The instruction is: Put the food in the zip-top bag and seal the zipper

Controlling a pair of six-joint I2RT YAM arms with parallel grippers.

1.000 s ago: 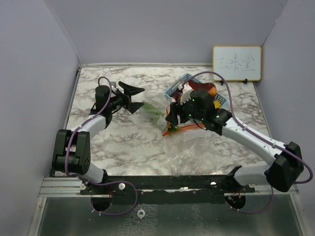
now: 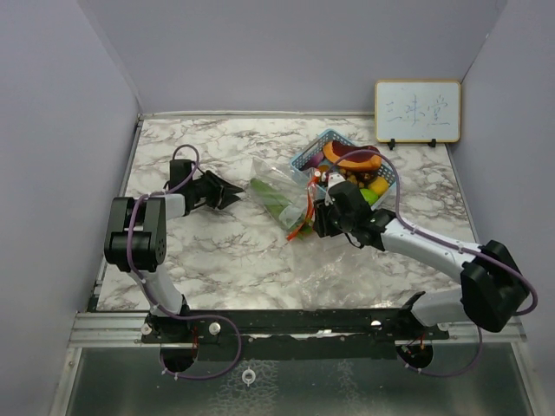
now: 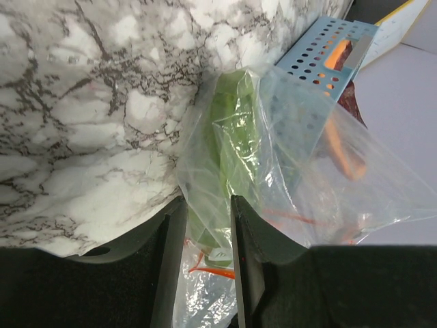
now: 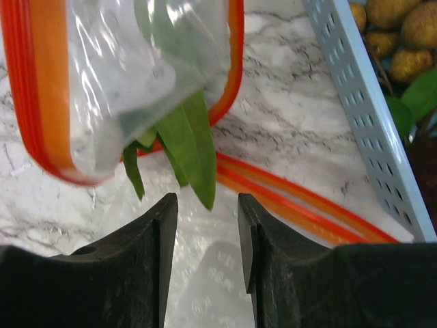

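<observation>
A clear zip top bag [image 2: 273, 186] with an orange zipper lies mid-table; long green leafy vegetable is inside, its leaf tips [image 4: 194, 143] poking out of the mouth in the right wrist view. My left gripper [image 2: 230, 195] is left of the bag, fingers close together with a narrow gap in the left wrist view. My right gripper hangs by the bag's open mouth at its right end, fingertips apart in the right wrist view; whether anything is between them is unclear.
A blue perforated basket [image 4: 358, 116] of produce stands just behind and right of the bag. More clear bags [image 2: 321, 273] lie at the front centre. A whiteboard [image 2: 416, 111] stands at the back right. The left of the table is bare marble.
My left gripper has drawn back left and down from the bag, and its wide-spread fingers have narrowed. My right gripper has moved slightly right over the last second.
</observation>
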